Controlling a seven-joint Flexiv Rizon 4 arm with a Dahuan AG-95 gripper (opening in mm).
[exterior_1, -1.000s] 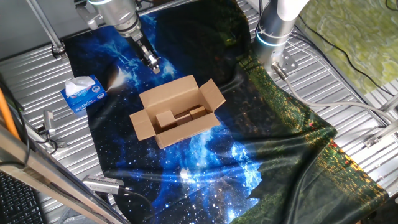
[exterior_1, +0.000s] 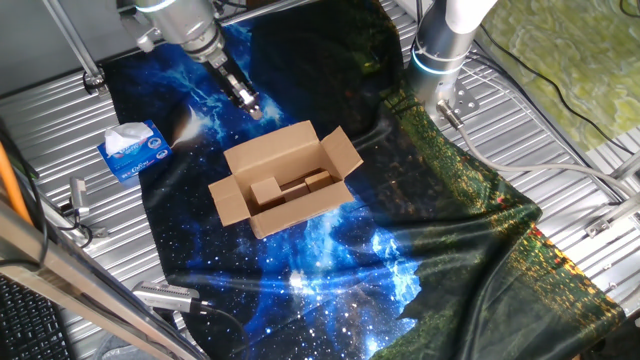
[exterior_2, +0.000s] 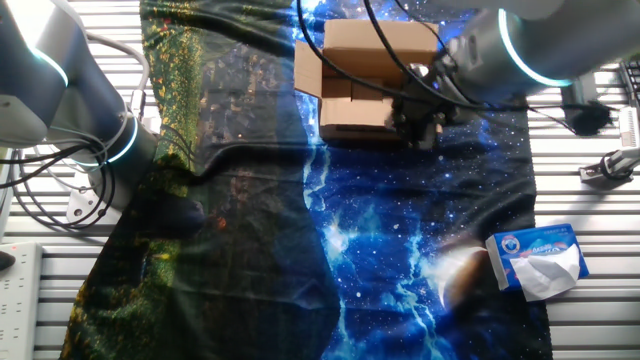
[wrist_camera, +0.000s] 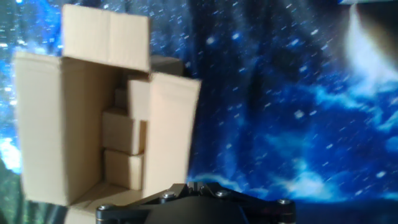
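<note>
An open cardboard box (exterior_1: 290, 218) sits on the dark space-print cloth with its flaps spread. Several small cardboard blocks lie inside, among them a pale block (exterior_1: 266, 191) and a brown block (exterior_1: 317, 180). From above, the wrist view shows stacked blocks (wrist_camera: 121, 130) within the box (wrist_camera: 41, 130). My gripper (exterior_1: 254, 112) hangs outside the box, off its back flap. In the wrist view my gripper looks shut, its fingertips together and nothing visible between them. A small tan patch shows at its tip in exterior view 1; what it is, I cannot tell.
A blue tissue box (exterior_1: 135, 153) stands at the cloth's left edge. The base of my own arm (exterior_1: 440, 60) rises at the back right, trailing cables. The cloth (exterior_1: 350, 290) is wrinkled but clear in front of the box.
My gripper's tip has shifted very slightly to the right in exterior view 1. The box and its blocks have not moved.
</note>
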